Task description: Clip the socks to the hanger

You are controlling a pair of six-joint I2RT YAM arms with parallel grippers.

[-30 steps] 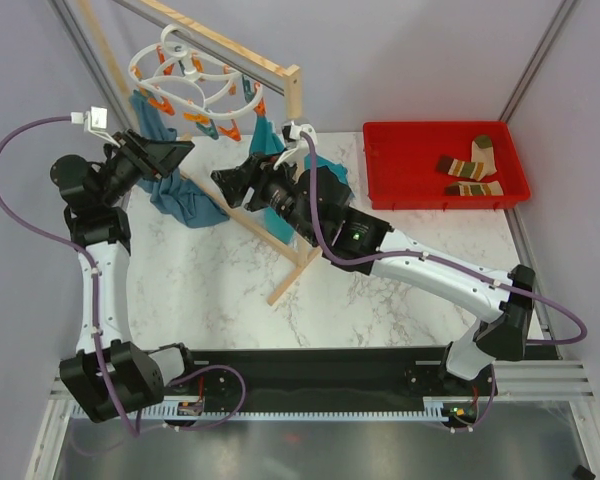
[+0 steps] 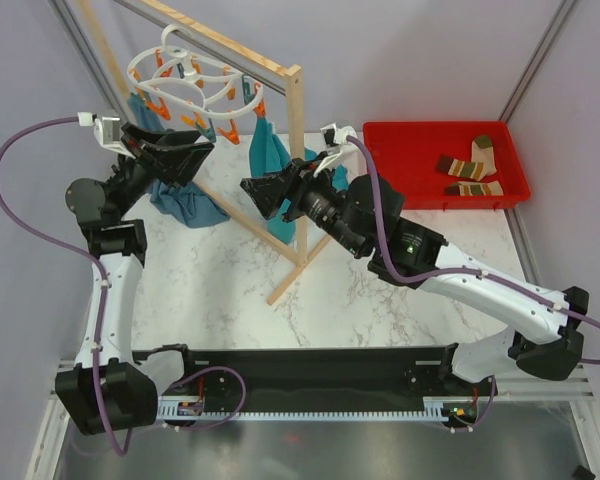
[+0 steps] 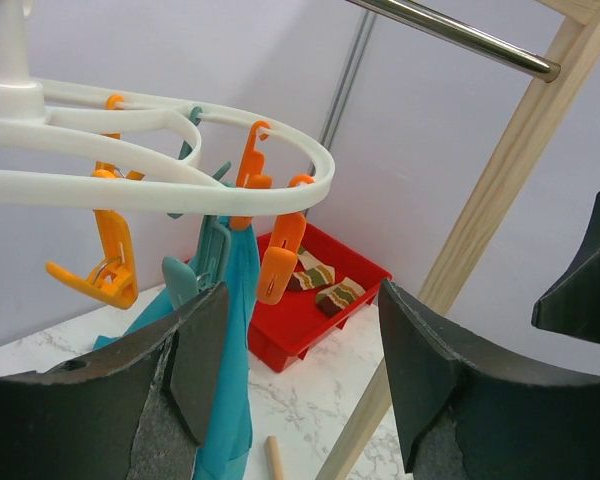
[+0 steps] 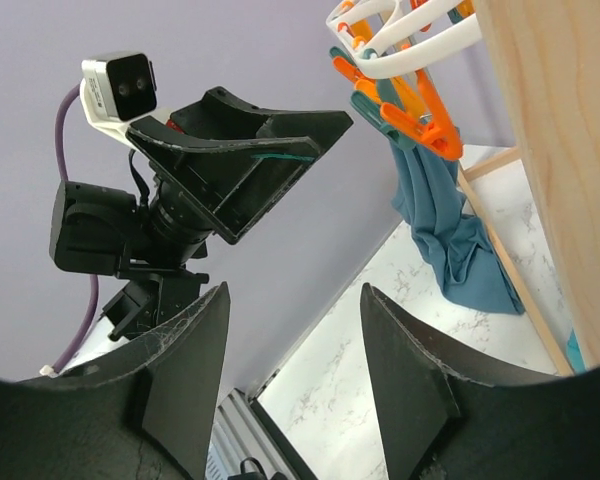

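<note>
The white round hanger (image 2: 195, 80) hangs under the rail with orange and green clips round its ring. A teal cloth (image 3: 230, 360) hangs down from clips on the ring's edge. Blue-grey cloth (image 4: 435, 215) drapes below the hanger on the other side. Just under the ring's near edge, my left gripper is open; an orange clip (image 3: 277, 268) and a green clip (image 3: 205, 260) show beyond its fingers. My right gripper, beside the wooden post, has its fingers apart and nothing between them.
A red bin (image 2: 400, 200) at the back right holds several striped socks (image 2: 470, 168). The wooden post (image 2: 297, 130) stands close to my right gripper. White tabletop (image 2: 420, 310) lies clear in front of the bin.
My right gripper has moved to the right, away from the hanger and towards the post. The left gripper has shifted slightly right, closer to the hanger's near edge.
</note>
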